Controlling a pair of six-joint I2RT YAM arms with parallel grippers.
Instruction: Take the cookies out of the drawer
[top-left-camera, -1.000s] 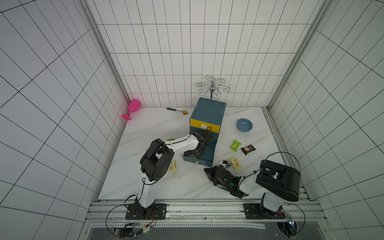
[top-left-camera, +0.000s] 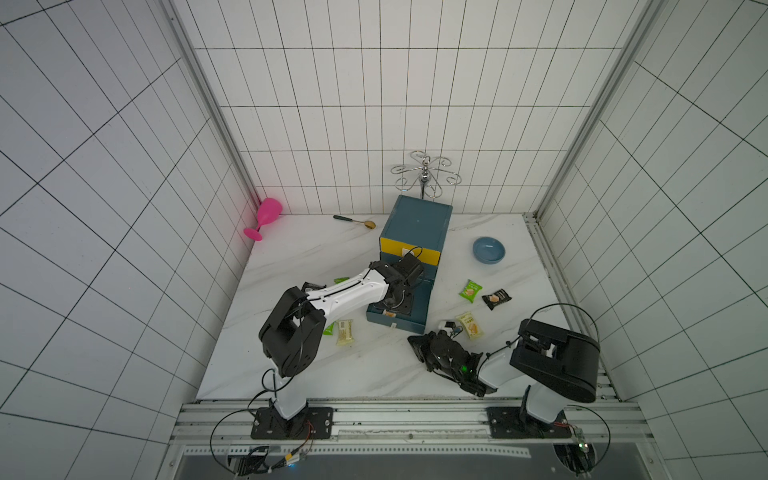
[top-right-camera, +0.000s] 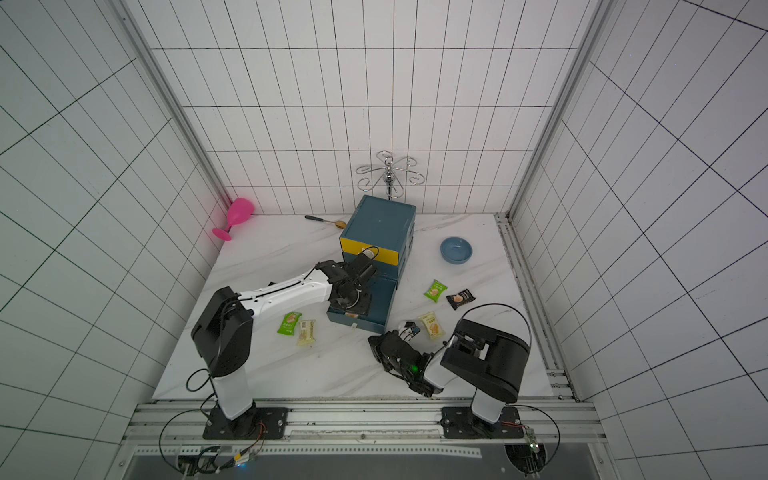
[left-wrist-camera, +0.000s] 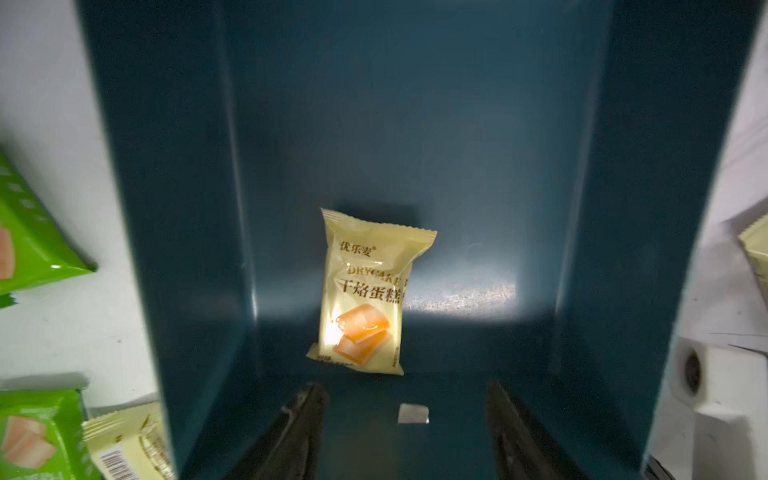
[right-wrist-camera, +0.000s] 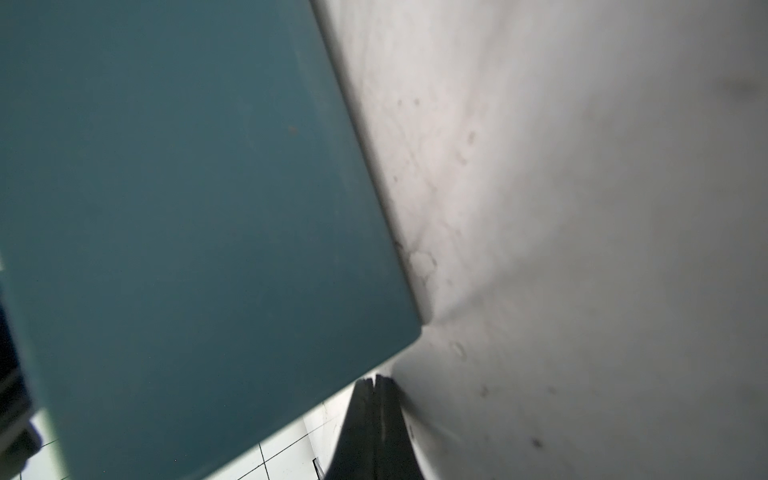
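In the left wrist view a yellow cookie packet (left-wrist-camera: 364, 296) lies flat on the floor of the blue drawer (left-wrist-camera: 448, 152), towards its front left. My left gripper is over the drawer's front end, its fingers (left-wrist-camera: 300, 424) spread apart with nothing between them. The packet sits just ahead of the fingertips, untouched. From the top left view, the left arm (top-left-camera: 356, 292) covers much of the pulled-out drawer. Near the drawer's front right corner, my right gripper is shut, with nothing showing between its fingers.
Loose snack packets lie outside: two green ones and a yellow one (top-right-camera: 306, 333) on the left; a green (top-left-camera: 470, 290), a black (top-left-camera: 496, 298) and a yellow packet (top-left-camera: 470, 325) on the right. A blue bowl (top-left-camera: 488, 249) stands at back right. Front table is clear.
The left arm's elbow has swung left and its gripper has shifted slightly within the drawer, uncovering more of the drawer's front and the packet there. The right arm looks still.
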